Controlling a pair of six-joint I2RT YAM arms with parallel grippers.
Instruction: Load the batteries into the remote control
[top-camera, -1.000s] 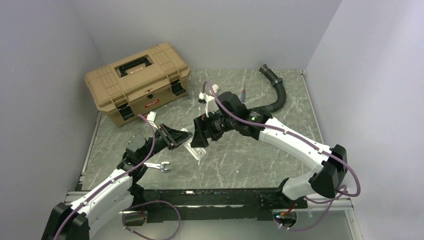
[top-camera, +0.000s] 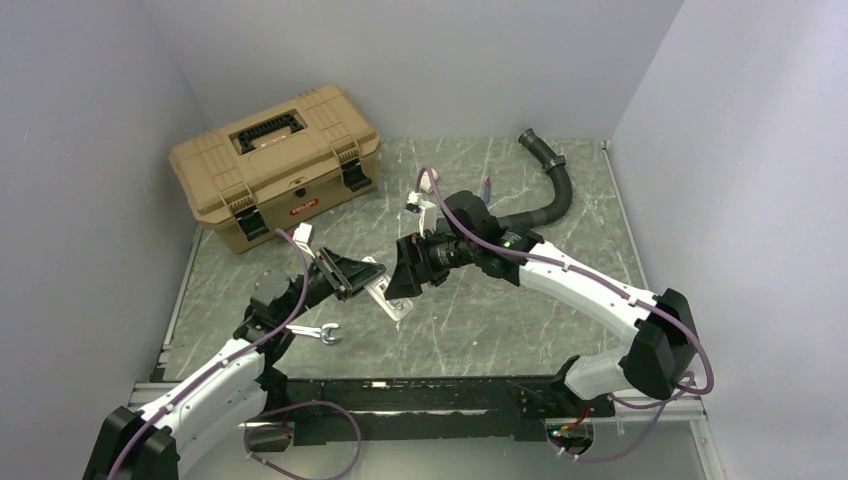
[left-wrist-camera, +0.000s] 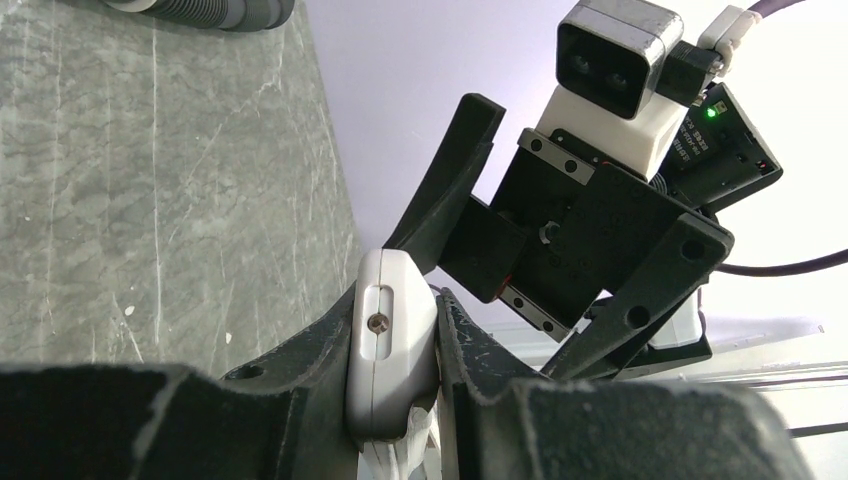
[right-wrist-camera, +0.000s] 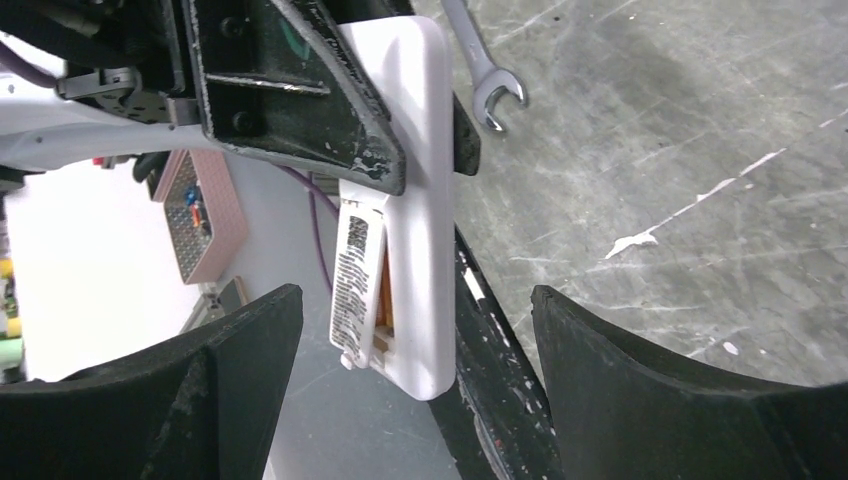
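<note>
The white remote is held up by my left gripper (top-camera: 371, 275), which is shut on its upper end; in the left wrist view its white end (left-wrist-camera: 390, 340) sits between the black fingers. Its battery compartment (right-wrist-camera: 380, 290) faces sideways in the right wrist view, with an orange-brown interior partly visible behind a labelled white piece. My right gripper is open around the remote's lower end, its fingers apart from it on either side; from above it hangs over the remote at the middle of the table. I cannot tell any loose batteries in these views.
A tan toolbox (top-camera: 270, 160) stands at back left. A wrench (top-camera: 325, 333) lies by the left arm. A black hose (top-camera: 555, 185), a small screwdriver (top-camera: 487, 190) and a white object (top-camera: 428, 180) lie at the back. The table's right front is clear.
My right gripper has shifted slightly toward the front and right, lower over the remote's end. The left arm and the remote look nearly unchanged.
</note>
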